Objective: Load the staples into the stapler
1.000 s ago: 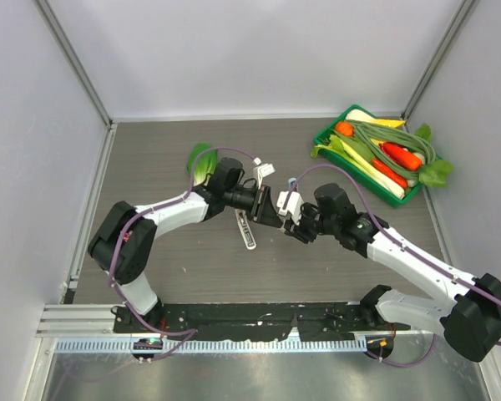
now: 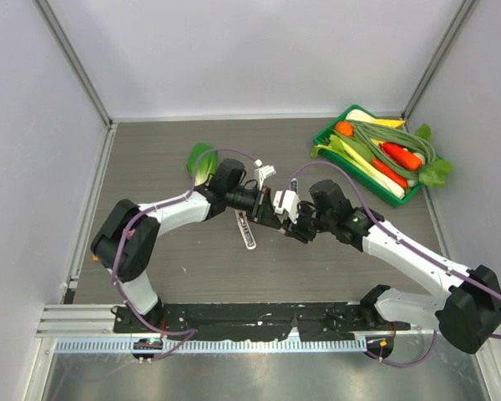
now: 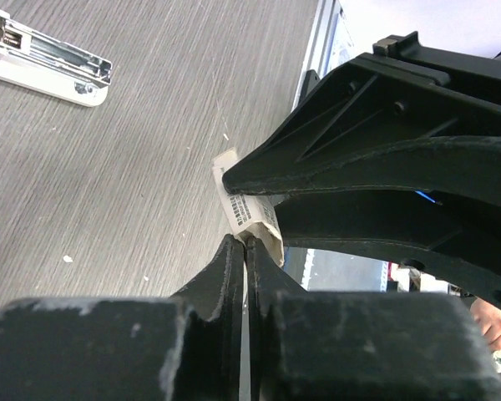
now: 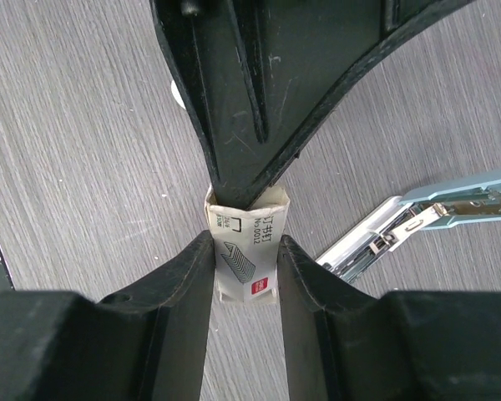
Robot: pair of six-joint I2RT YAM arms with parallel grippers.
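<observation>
A small white staple box (image 4: 249, 251) with printed sides is pinched between the fingers of my right gripper, above the table. Its upper end stands open in the right wrist view. My left gripper is shut, its tips at that open end; from the right they seem to dip inside the mouth. Whether they pinch the thin card or any staples cannot be made out. On the table lies the stapler (image 3: 46, 63), opened out, with a white base (image 2: 245, 231) and a grey-blue upper arm (image 4: 476, 198). In the top view the grippers mostly cover the box.
At the back right stands a green basket (image 2: 382, 190) full of vegetables. A leafy green vegetable (image 2: 202, 163) lies behind the left arm. Another small white object (image 4: 177, 93) is partly hidden behind the left gripper's finger. The front of the table is bare.
The right arm has shifted slightly, its forearm moving a little left and up in the picture. My left arm is nearly still. Both grippers remain together, and the stapler has not moved.
</observation>
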